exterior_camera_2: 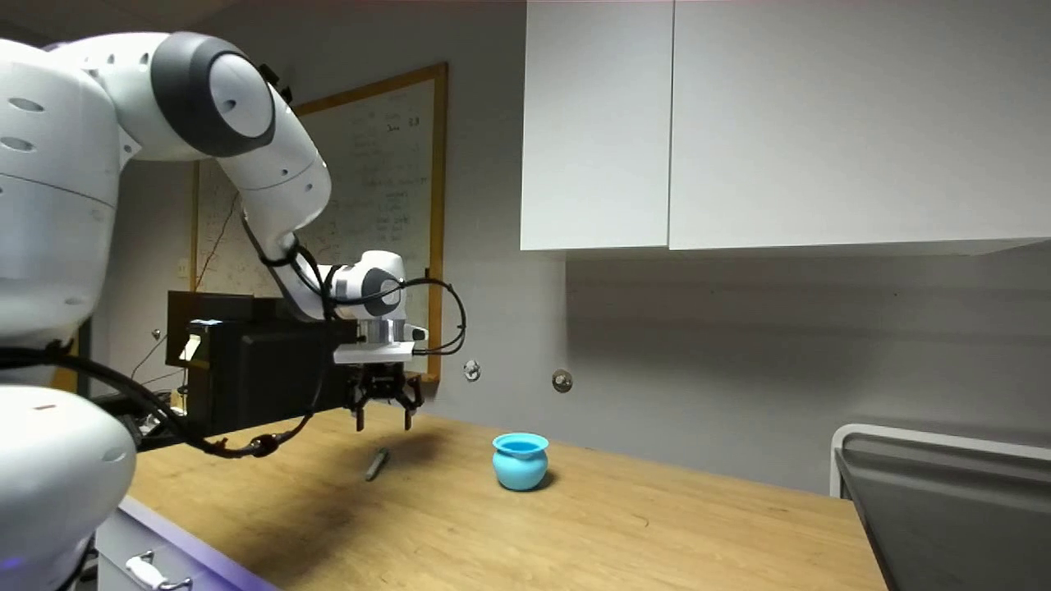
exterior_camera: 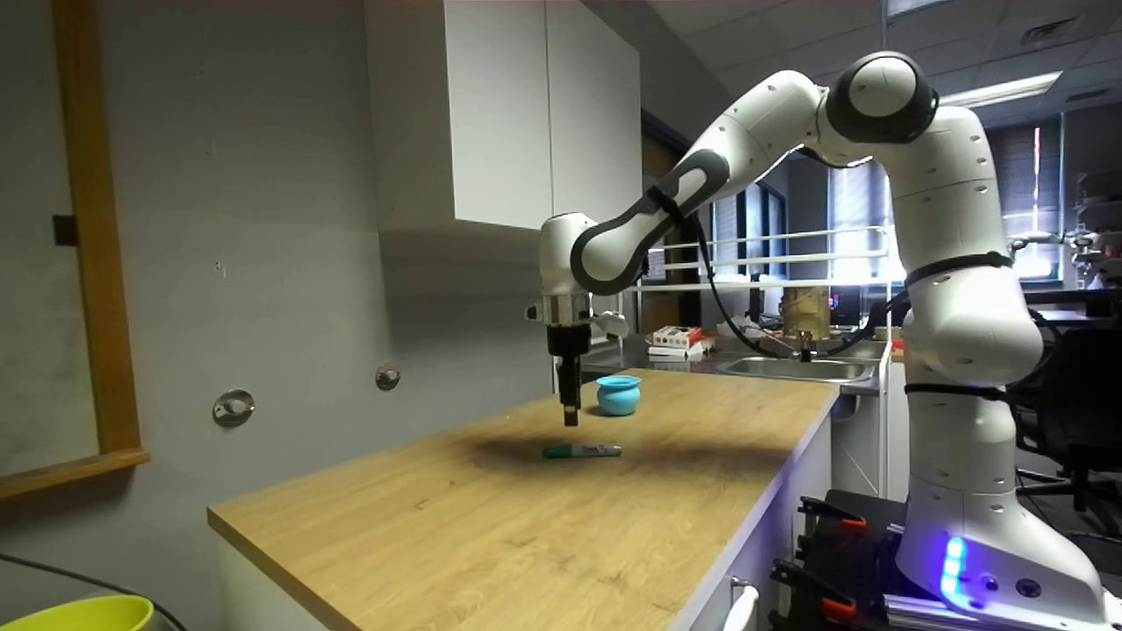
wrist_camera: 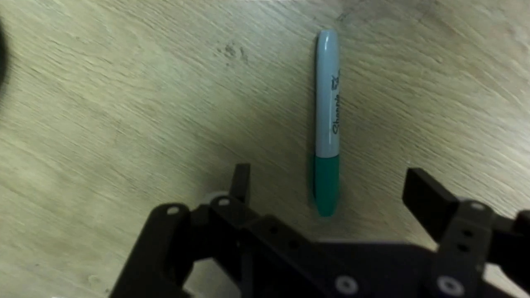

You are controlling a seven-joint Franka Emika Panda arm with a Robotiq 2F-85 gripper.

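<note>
A grey marker with a green cap (wrist_camera: 327,109) lies flat on the wooden counter, and exterior view 1 shows the same marker (exterior_camera: 581,451) near the counter's middle. My gripper is open above it, one finger on each side of the green cap end in the wrist view. Nothing is between the fingers, which stay clear of the counter in exterior view 2, where the gripper (exterior_camera_2: 384,422) hangs over the marker (exterior_camera_2: 376,464). A turquoise pot (exterior_camera_2: 520,461) stands upright on the counter, apart from marker and gripper.
White cabinets (exterior_camera_2: 788,128) hang on the wall above the counter. A sink (exterior_camera: 799,368) lies beyond the counter's far end. Much of the wooden counter top (exterior_camera: 463,536) is bare.
</note>
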